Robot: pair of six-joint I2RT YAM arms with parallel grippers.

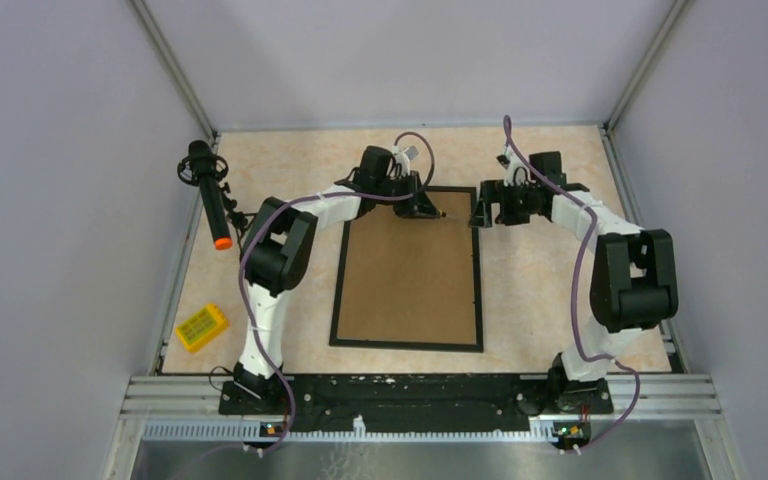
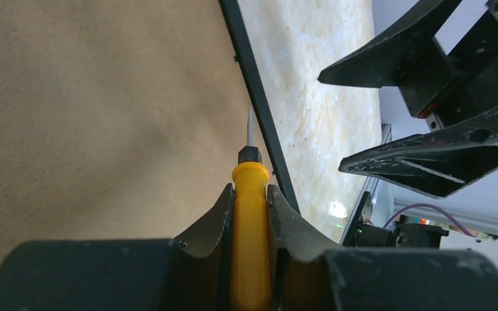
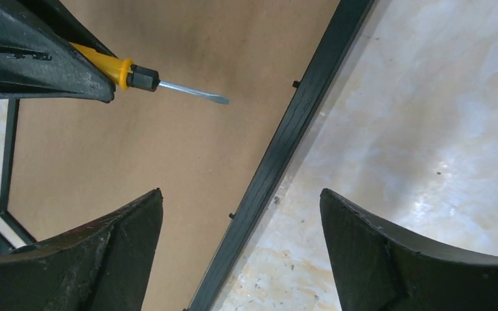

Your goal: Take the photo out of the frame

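Note:
The frame lies back up on the table, its black border (image 1: 477, 290) round a brown backing board (image 1: 407, 280), small tabs along the border's inner edge. My left gripper (image 1: 425, 208) is shut on a yellow screwdriver (image 2: 251, 220), held over the upper right of the backing with its blade (image 3: 194, 92) pointing toward the right border. My right gripper (image 1: 484, 204) hangs over that right border with its fingers apart and nothing between them, the border running between them in the right wrist view.
A yellow case (image 1: 201, 326) lies at the front left. A black tool with an orange end (image 1: 212, 205) stands at the left edge. Bare table surrounds the frame.

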